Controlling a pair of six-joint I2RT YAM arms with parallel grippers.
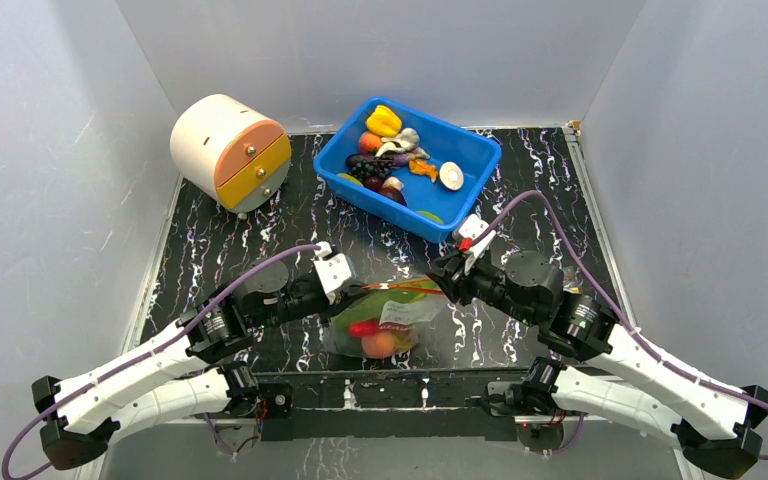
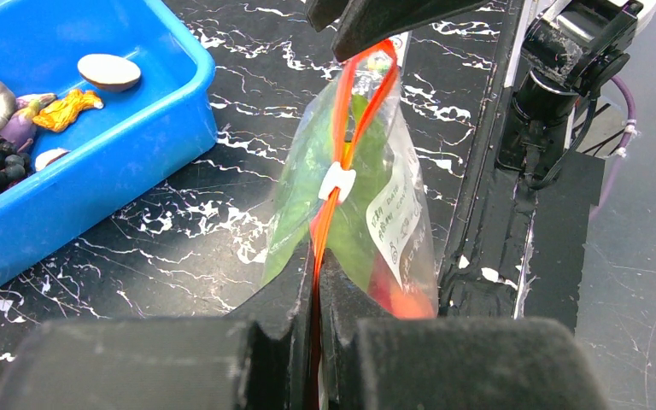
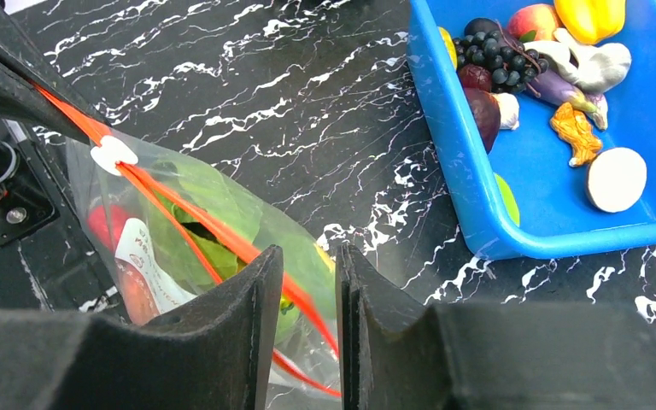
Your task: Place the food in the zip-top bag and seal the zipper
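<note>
The clear zip top bag has orange zipper strips and holds green, red and orange food. My left gripper is shut on one end of the zipper, the orange strip running between its fingers. The white slider sits on the zipper just beyond those fingertips; the strips lie together at that end and spread apart past it. At the bag's other end, my right gripper stands part open, with the bag's orange edge showing in the gap. Whether its fingers touch the film, I cannot tell.
Behind the bag stands a blue bin with several pieces of toy fruit and vegetables. A round cabinet with drawers is at the back left. Marbled table surface lies clear to the right of the bin.
</note>
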